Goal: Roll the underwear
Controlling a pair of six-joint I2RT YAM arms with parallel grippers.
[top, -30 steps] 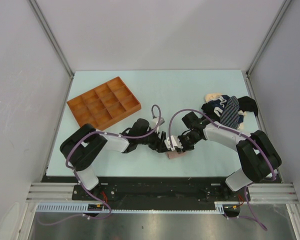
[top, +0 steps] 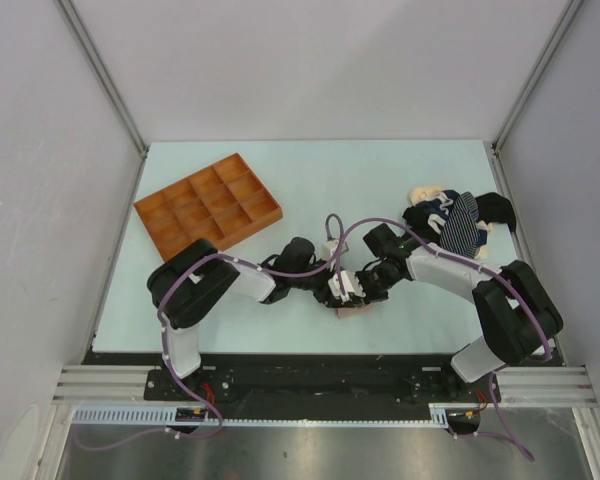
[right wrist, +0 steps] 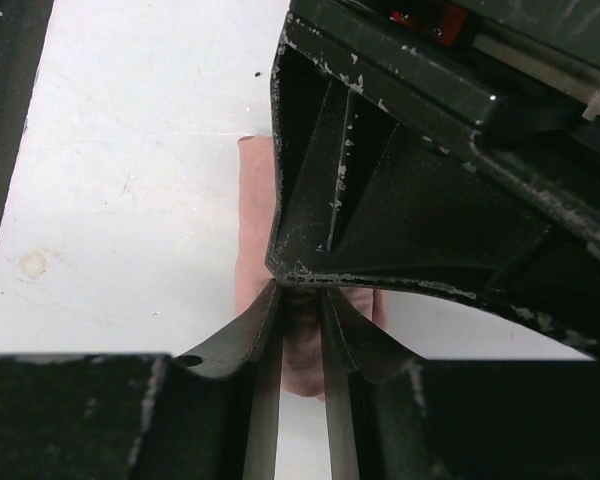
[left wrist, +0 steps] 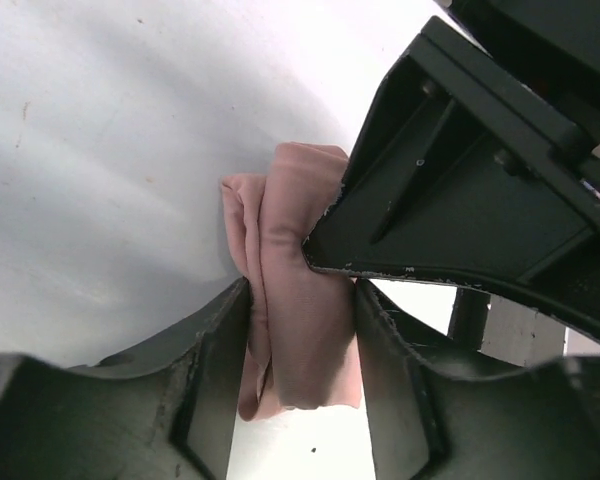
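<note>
The pink underwear (top: 352, 311) lies as a narrow folded bundle near the table's front middle, mostly hidden under both grippers in the top view. In the left wrist view it (left wrist: 290, 220) runs between the fingertips of my left gripper, which stand apart around it. My right gripper is shut on the pink fabric (right wrist: 255, 200), pinching it; the other gripper's dark body covers much of the right wrist view.
A wooden compartment box (top: 208, 205) is at the back left. A pile of folded dark, striped and beige cloths (top: 460, 222) lies at the back right. The white table is clear behind the grippers.
My left gripper has moved right and slightly toward the front, onto the underwear beside the right gripper. The right gripper looks unchanged.
</note>
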